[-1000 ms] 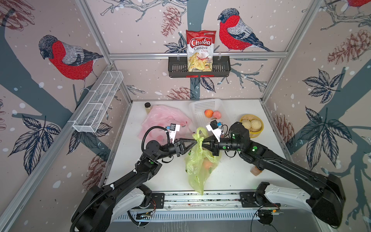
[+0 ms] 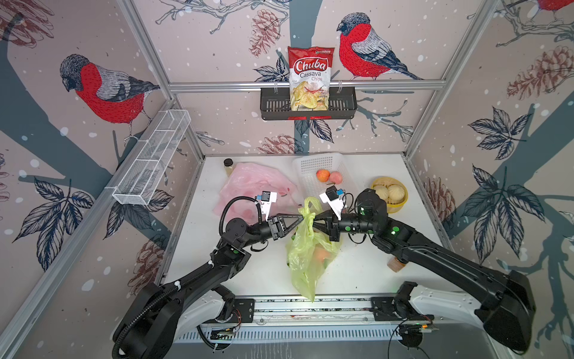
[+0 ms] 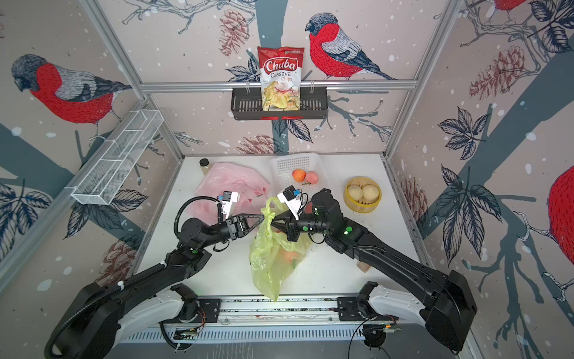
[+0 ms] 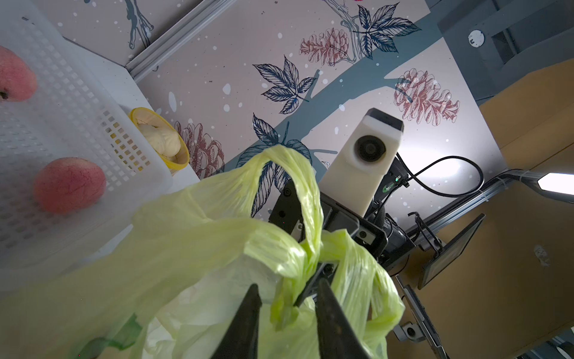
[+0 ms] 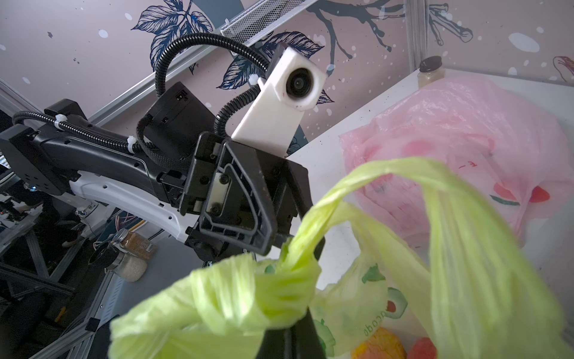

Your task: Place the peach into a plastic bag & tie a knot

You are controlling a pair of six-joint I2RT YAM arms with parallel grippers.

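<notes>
A yellow-green plastic bag (image 2: 311, 269) hangs between both grippers over the table's front, its top twisted into a loop and a bunched knot-like lump. An orange-red fruit (image 2: 320, 254) shows through its lower part. My left gripper stands open at the bag's bunched top, fingertips on either side of a twisted strand. My right gripper is shut on the bunched bag top from the right; in the right wrist view the knotted plastic lies over its fingers.
A white perforated basket (image 2: 346, 179) with fruit stands at the back centre, a pink bag (image 2: 251, 185) at the back left, a small jar (image 2: 229, 167) behind it, and a yellow bowl of buns (image 2: 388, 192) at the right. A chips bag (image 2: 311, 77) stands in the wall rack.
</notes>
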